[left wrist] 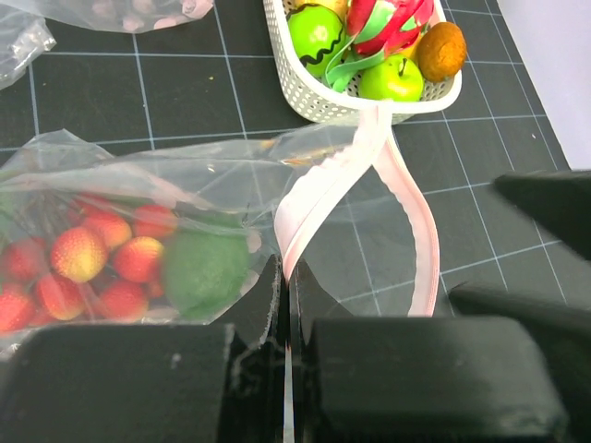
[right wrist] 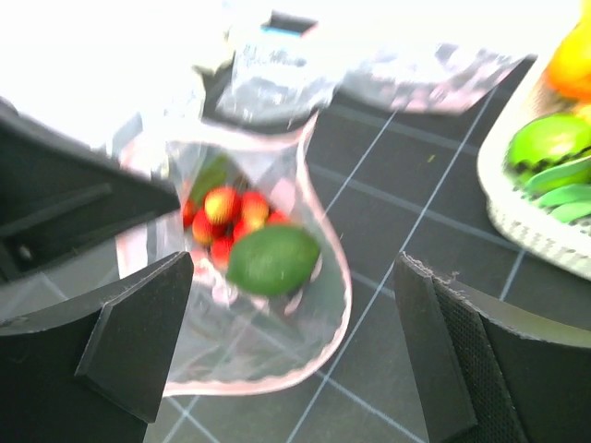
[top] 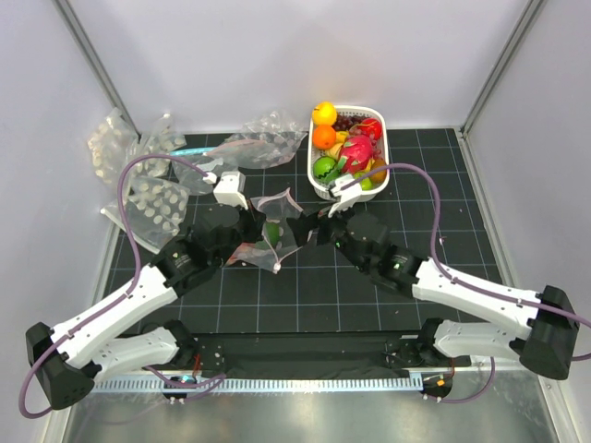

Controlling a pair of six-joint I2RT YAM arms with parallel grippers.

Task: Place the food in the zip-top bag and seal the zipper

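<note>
The zip top bag (right wrist: 268, 341) lies open at the mat's centre, holding red-yellow fruits (left wrist: 78, 254) and a green oval item (right wrist: 272, 260). My left gripper is shut on the bag's pink-edged rim (left wrist: 314, 194) at the mouth. My right gripper (top: 309, 221) is open beside the bag mouth, with nothing between its fingers; in the right wrist view the green item shows beyond them, inside the bag.
A white basket (top: 314, 175) of mixed fruit stands at the back right. Several loose plastic bags (top: 157, 208) lie at the back left. The mat's right side is clear.
</note>
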